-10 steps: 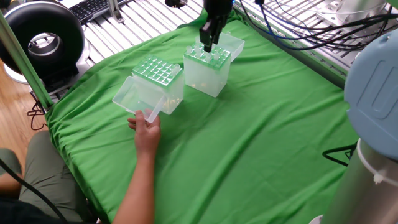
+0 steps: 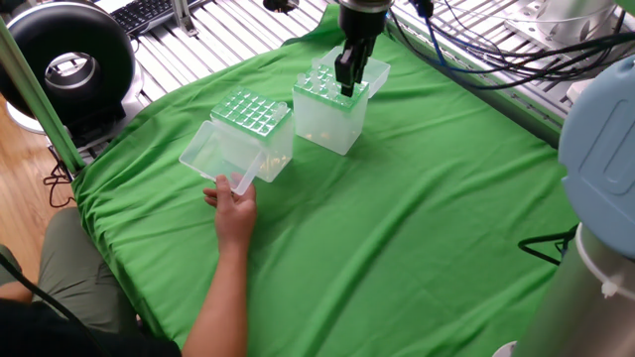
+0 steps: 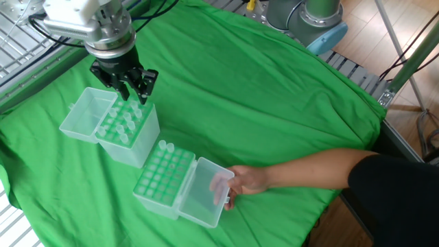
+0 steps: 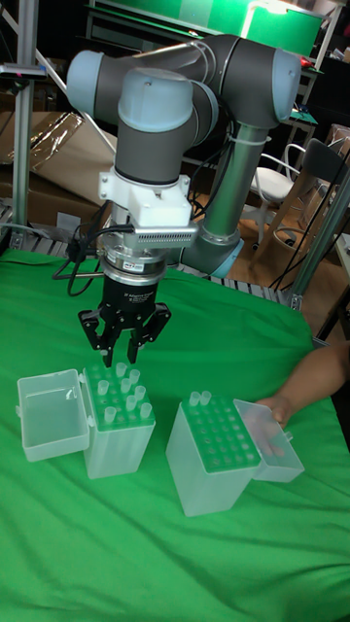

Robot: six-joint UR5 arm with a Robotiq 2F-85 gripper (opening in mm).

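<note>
Two translucent boxes with green perforated tops stand on the green cloth. The first tip box (image 3: 140,147) carries several clear tips (image 3: 130,125) standing up from its holes. Just over the robot-side edge of that box, my gripper (image 4: 122,359) points down with its two fingers (image 4: 136,345) apart. No tip shows clearly held between them. Whether a fingertip touches a tip or the box top is hard to tell. The second tip box (image 4: 202,477) has two tips (image 3: 166,146) at one corner, and its other holes look empty.
A person's hand (image 3: 247,180) holds the second box's open lid (image 3: 206,195). The first box's lid (image 4: 52,415) hangs open on the side away from the second box. Cables (image 2: 516,74) run behind the gripper. Free cloth (image 2: 427,228) lies around the boxes.
Over the last second my gripper has shifted rightward and slightly down in exterior view 1. The boxes and the person's hand have stayed in place.
</note>
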